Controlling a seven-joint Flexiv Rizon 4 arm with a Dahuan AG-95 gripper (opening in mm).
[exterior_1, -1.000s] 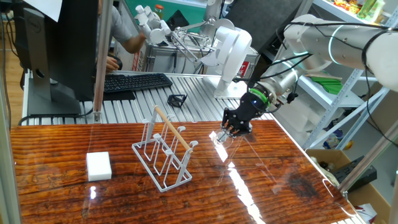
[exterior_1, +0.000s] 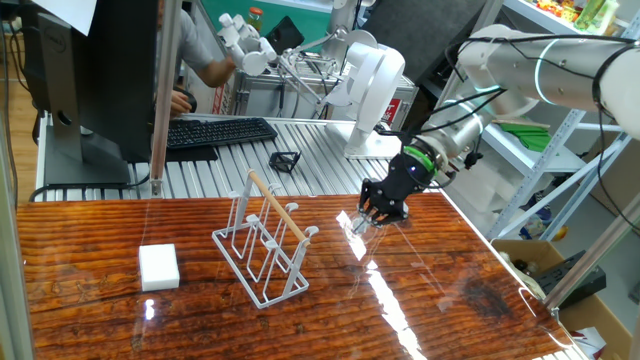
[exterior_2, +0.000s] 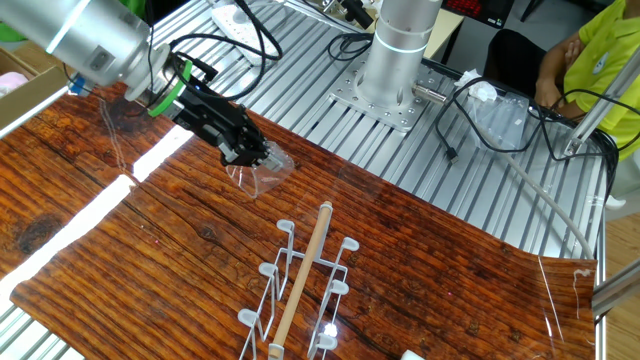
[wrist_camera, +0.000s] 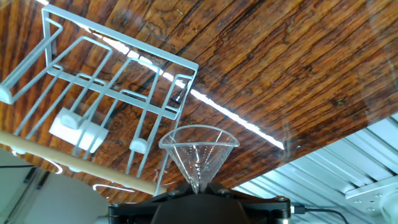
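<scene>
A clear, cone-shaped glass (wrist_camera: 200, 155) shows in the wrist view, its wide round rim facing away from my gripper. My fingers are shut on its narrow end. In exterior view 2 the transparent glass (exterior_2: 262, 178) hangs tilted off the gripper's tip; whether it touches the table is hard to tell. A white wire rack (exterior_1: 262, 252) with a wooden top bar (exterior_1: 276, 204) stands upright on the table, apart from the glass and left of the gripper in exterior view 1. Its side prongs carry pale rounded tips.
A white block (exterior_1: 158, 267) lies left of the rack. The brown wood-patterned table surface (exterior_1: 440, 290) is bare at the right front. Behind it are a keyboard (exterior_1: 220, 133), dark glasses (exterior_1: 284, 160) and a white fan-like device (exterior_1: 372, 85).
The gripper and glass have shifted very slightly to the right in exterior view 1. The rack and white block have stayed put.
</scene>
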